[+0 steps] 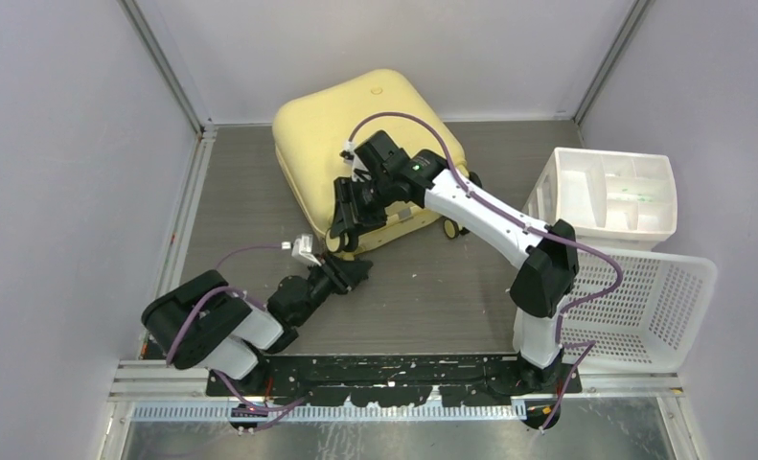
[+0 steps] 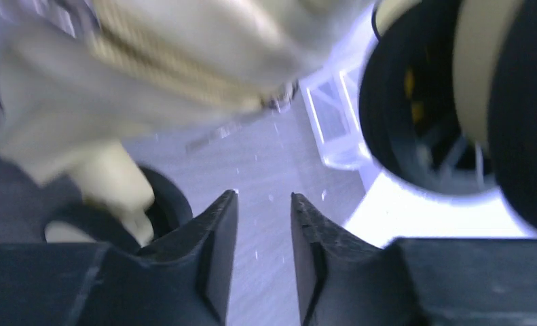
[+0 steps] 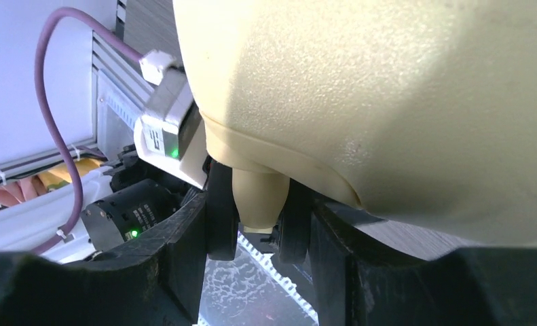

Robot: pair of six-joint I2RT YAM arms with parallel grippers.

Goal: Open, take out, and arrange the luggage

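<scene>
A pale yellow suitcase lies tilted at the back centre. My right gripper is at its front-left lower corner, shut on a rounded yellow piece of the suitcase, likely a wheel housing. My left gripper is just below that corner, fingers part open with nothing between them; its wrist view is blurred, with the suitcase's underside and black wheels close by. Another wheel shows at the suitcase's right.
A white drawer box and a white perforated basket stand along the right side. The floor in front of the suitcase is clear, as is a strip to its left.
</scene>
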